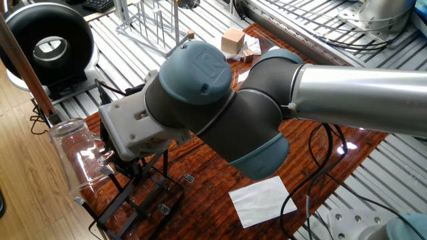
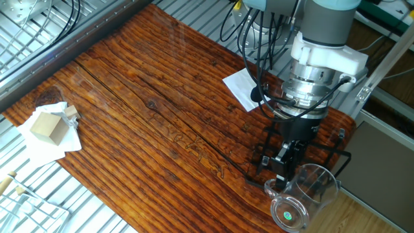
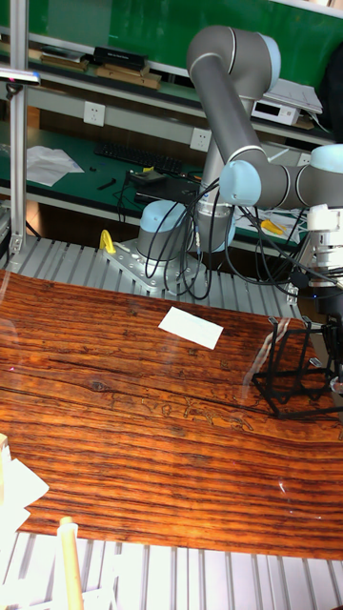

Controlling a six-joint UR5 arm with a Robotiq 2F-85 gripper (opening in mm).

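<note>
A clear glass mug (image 2: 315, 194) rests over one end of the black rack (image 2: 331, 150), tilted, with a small green mark on its base. Its handle (image 2: 271, 189) faces the table side. In exterior view 1 the mug (image 1: 79, 160) is at the lower left, beyond the table edge. My gripper (image 2: 282, 173) points down beside the mug, close to its handle. Whether the fingers touch the handle, and how far apart they stand, is hidden by the rack and the dark gripper body. The rack (image 3: 294, 381) stands at the right of the table in exterior view 3.
A white sheet (image 1: 263, 201) lies flat on the brown wooden table (image 2: 149, 129). Wooden blocks (image 2: 50, 128) sit on white paper at the far corner, near a wire rack (image 2: 32, 210). Most of the table's middle is clear. Loose cables (image 3: 183, 239) hang off the arm.
</note>
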